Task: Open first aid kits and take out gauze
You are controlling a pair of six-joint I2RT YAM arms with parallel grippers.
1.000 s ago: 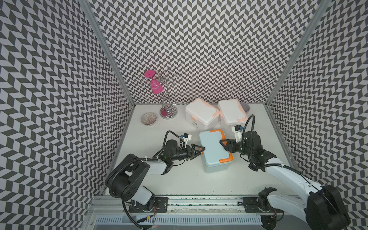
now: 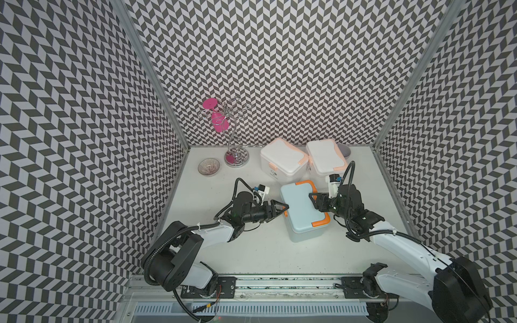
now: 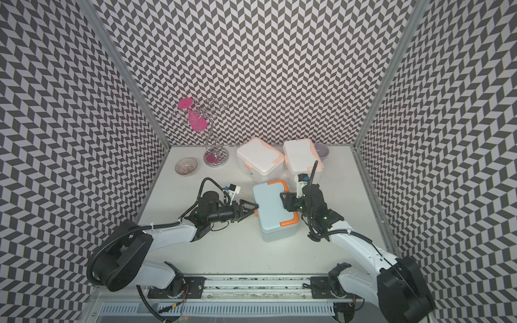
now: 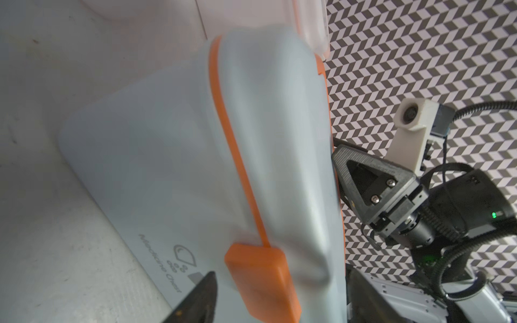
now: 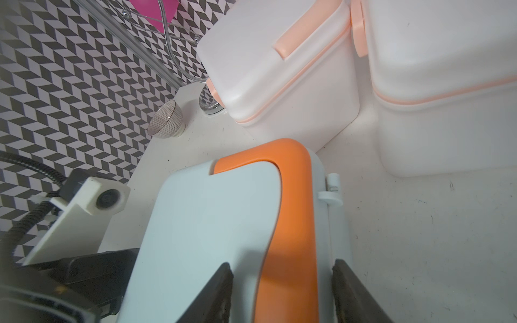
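Observation:
A pale blue first aid kit (image 2: 301, 204) with orange handle pieces stands lidded at mid-table, "Medicine Chest" printed on its side. My left gripper (image 2: 280, 207) is open at its left side, with the orange latch (image 4: 264, 274) between its blurred fingertips in the left wrist view. My right gripper is open over the kit's right edge, fingers either side of the orange handle (image 5: 288, 226). Two white kits with peach trim, the left (image 3: 258, 153) and the right (image 3: 299, 148), stand behind it, lids on. No gauze is in view.
A chrome rack (image 2: 231, 134) with a pink goblet hanging upside down stands at the back left beside a small bowl (image 2: 208, 167). A grey bowl (image 3: 321, 149) sits partly behind the right white kit. The table's left and front are mostly clear.
My left gripper and its arm have shifted slightly upward in the top left view. The blue kit has moved very slightly right.

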